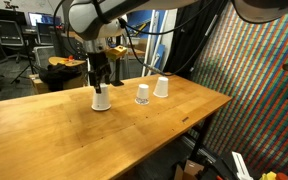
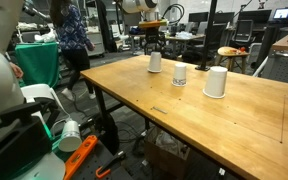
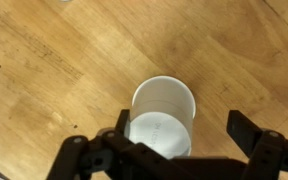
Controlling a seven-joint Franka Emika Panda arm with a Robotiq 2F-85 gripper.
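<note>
Three white cups stand upside down on the wooden table. Over the leftmost one, the cup point(image 1: 101, 99) in exterior view 1, my gripper point(image 1: 101, 80) points down. In the wrist view the fingers are wide apart, with the same cup point(image 3: 162, 98) showing between and below the fingers. It is nearer the left finger point(image 3: 122, 124) than the right finger point(image 3: 242, 130), with bare table visible on the right side. The other two are a middle cup point(image 1: 142, 94) and a right-hand cup point(image 1: 161, 87), standing apart from my gripper.
The wooden table point(image 1: 59, 135) is bare at the left and front. In exterior view 2 the middle cup point(image 2: 179, 77) and the right-hand cup point(image 2: 215, 82) stand nearer that camera. Chairs point(image 1: 6, 38) and desks fill the background; a dark curtain point(image 1: 202, 60) hangs at the right.
</note>
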